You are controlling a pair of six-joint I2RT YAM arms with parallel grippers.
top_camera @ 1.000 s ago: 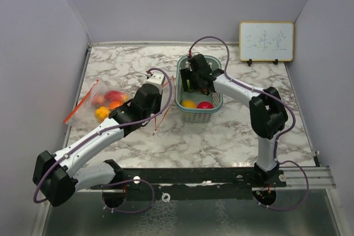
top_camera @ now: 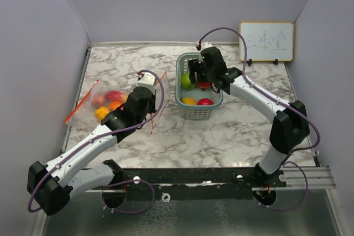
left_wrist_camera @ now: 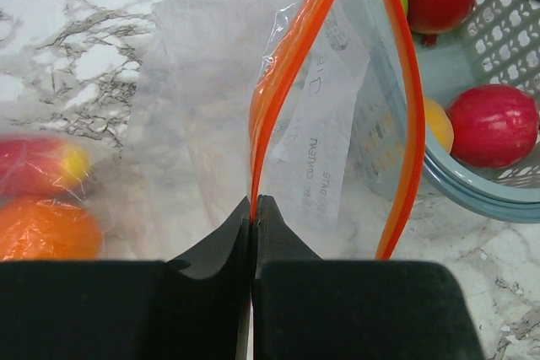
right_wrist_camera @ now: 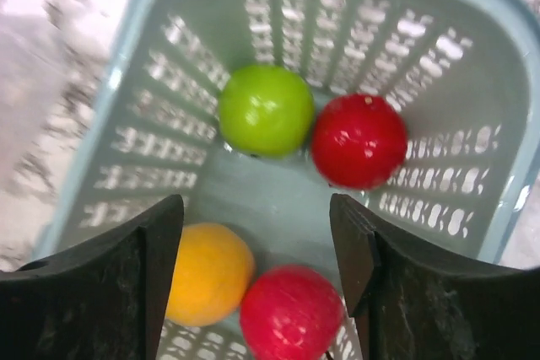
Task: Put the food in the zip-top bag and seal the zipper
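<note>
My left gripper is shut on the orange-edged rim of an upright clear bag (left_wrist_camera: 202, 124), whose mouth stands beside the grey-green basket (top_camera: 199, 111). My right gripper hangs part open above the basket, nothing seen between its fingers. Inside lie a green fruit (right_wrist_camera: 263, 110), two red fruits (right_wrist_camera: 359, 141), and a yellow fruit (right_wrist_camera: 202, 276). Another bag with red, orange and yellow food (top_camera: 105, 106) lies flat at the left in the top view.
A whiteboard (top_camera: 265, 41) stands at the back right. Marble table (top_camera: 243, 142) is clear at the front right and behind the bags.
My right arm has risen and shifted right over the basket, its fingers above the fruit. My left gripper moved slightly left with the bag rim and has since stayed still.
</note>
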